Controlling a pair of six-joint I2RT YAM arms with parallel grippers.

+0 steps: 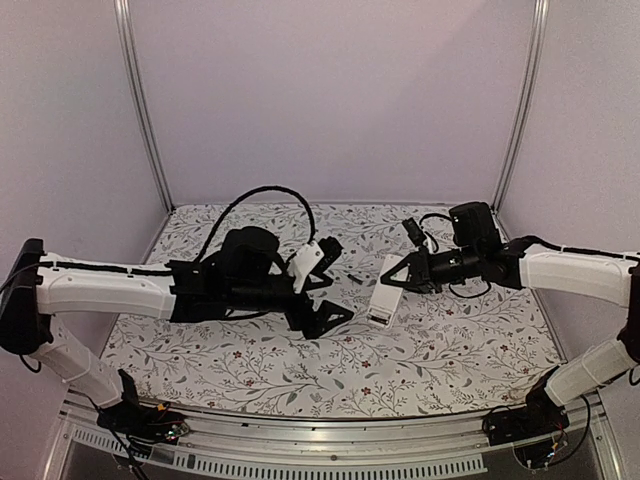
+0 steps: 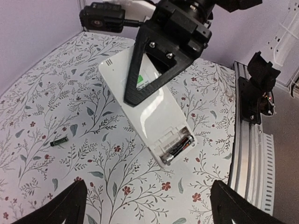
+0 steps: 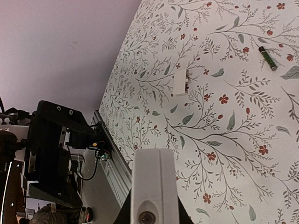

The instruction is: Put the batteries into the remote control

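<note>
The white remote (image 2: pixel 149 112) is held up off the table by my right gripper (image 1: pixel 403 270), which is shut on it. At its lower end, in the left wrist view, the battery compartment (image 2: pixel 174 147) shows a dark battery lying in it. My left gripper (image 1: pixel 325 300) stands open just left of the remote, apart from it, with nothing between its fingers. A loose green battery lies on the floral table, also seen in the right wrist view as a small green cylinder (image 3: pixel 267 58).
A small white piece (image 3: pixel 180 82) lies on the table in the right wrist view. The floral table (image 1: pixel 250 370) is otherwise mostly clear, with walls on three sides and a metal rail along the front edge.
</note>
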